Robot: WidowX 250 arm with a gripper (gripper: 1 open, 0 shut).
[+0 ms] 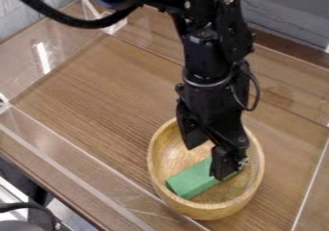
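Observation:
A tan round bowl point(164, 163) sits on the wooden table near the bottom centre. Inside it lies a green block point(190, 180). My black gripper point(211, 149) reaches down into the bowl from above, its fingers apart, one at the block's right end and the other further back. The gripper hides part of the block and the bowl's back; whether it touches the block I cannot tell.
The wooden surface point(96, 100) is clear to the left of the bowl. A transparent edge runs along the left and front, with a dark cable at the lower left.

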